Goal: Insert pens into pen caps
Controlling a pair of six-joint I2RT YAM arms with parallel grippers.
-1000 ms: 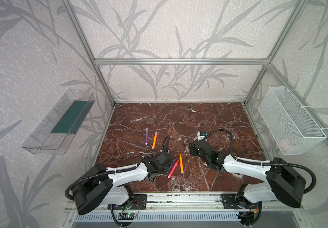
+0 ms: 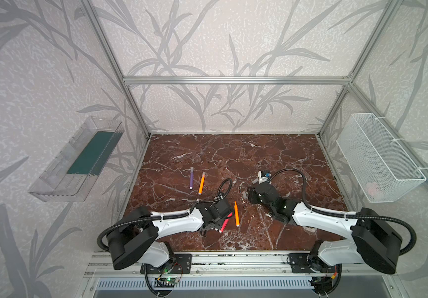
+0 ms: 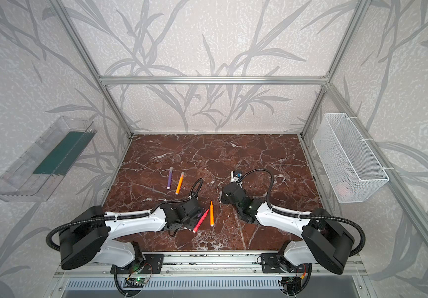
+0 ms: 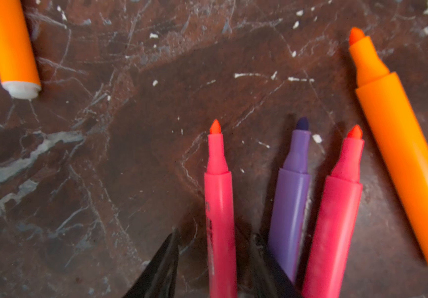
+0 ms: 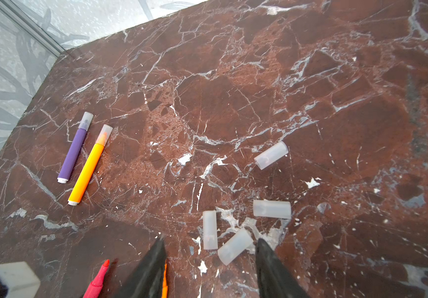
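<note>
In the left wrist view my left gripper stands part open, fingers either side of a pink pen, tip bare. Beside it lie a purple pen, another pink pen and a large orange pen, all uncapped. My right gripper is open above the table, near loose translucent caps. A capped purple pen and a capped orange pen lie to the back left.
The marble table is otherwise clear at the back. A clear tray hangs on the left wall and a white wire basket on the right.
My left arm has moved slightly right, its wrist over the pen group. My right arm is nearly still.
</note>
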